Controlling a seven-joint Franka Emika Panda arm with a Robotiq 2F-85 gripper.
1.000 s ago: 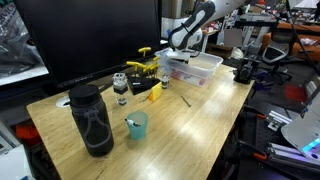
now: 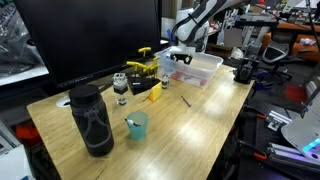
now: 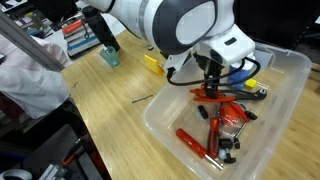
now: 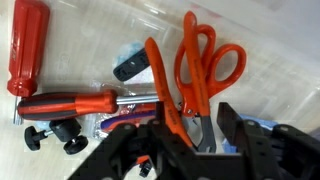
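Over the clear plastic bin, my gripper [image 3: 212, 84] points down among the tools. It is shut on an orange-handled tool [image 4: 197, 72], whose two long handles stretch away from the black fingers in the wrist view. The tool's far end is hidden by the gripper, so its exact kind is hard to tell. Red-handled scissors [image 4: 229, 68] lie right beside these handles on the bin floor. A red-and-black screwdriver [image 4: 68, 104] rests to the left, and another red handle [image 4: 28, 45] lies at the upper left.
The bin [image 3: 263, 150] has raised walls around the gripper and holds several other tools, including a red one [image 3: 198, 148]. On the table are a teal cup [image 2: 137, 125], a black water bottle [image 2: 92, 120] and a yellow item [image 2: 154, 92]. The table's near middle is mostly clear.
The arm has shifted slightly over the bin. At this distance, whether the gripper has just closed cannot be made out. The things on the table have stayed in place.
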